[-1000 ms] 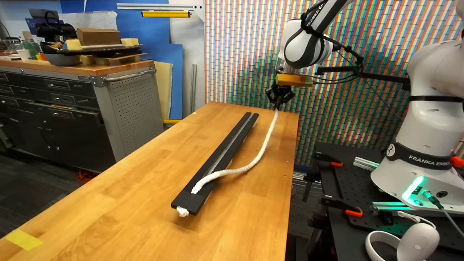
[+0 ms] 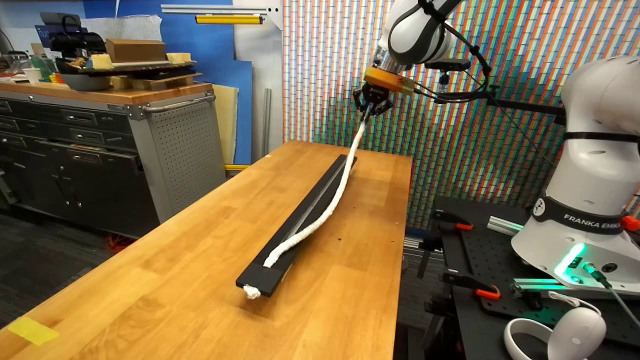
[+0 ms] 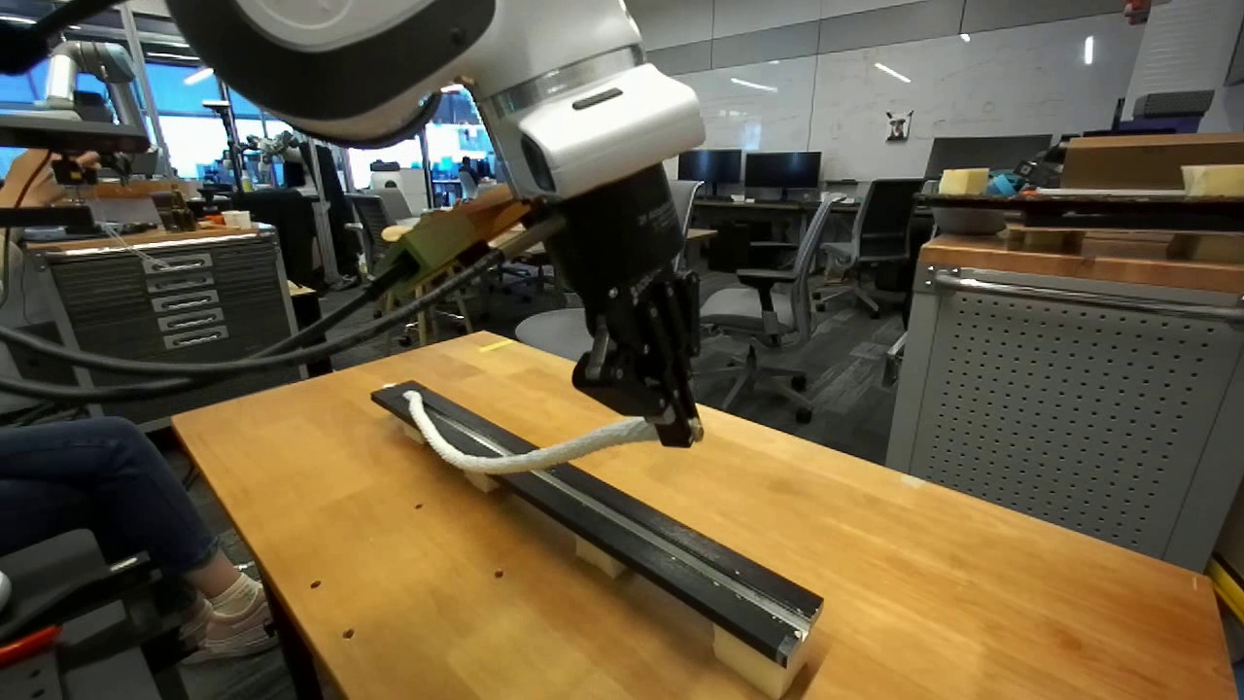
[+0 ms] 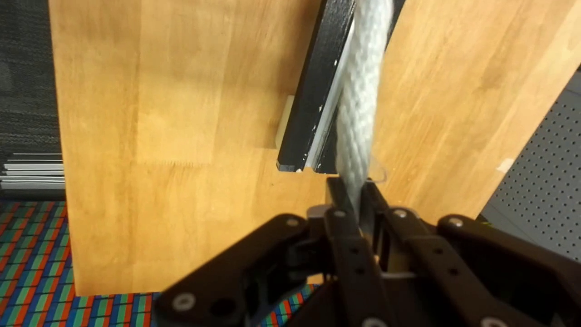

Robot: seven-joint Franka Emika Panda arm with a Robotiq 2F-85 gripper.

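Observation:
A thick white rope comes up out of the near end of a long black grooved rail, its frayed end poking out below that end. My gripper is shut on the rope's other end, raised high over the far part of the table. In exterior view 2, the rope bows from the rail up to the gripper, and most of the groove lies empty. The wrist view has the rope passing between the fingers, covering part of the rail below.
Pale blocks hold the rail above the wooden table, whose surface is clear on both sides. A metal cabinet stands beyond the table's left edge. Someone's legs show beside the table.
My gripper has risen and shifted left in exterior view 1, carrying the rope's end. The rope was curving out right of the rail; now it is straighter and runs along the rail up to my gripper. The rail is unmoved.

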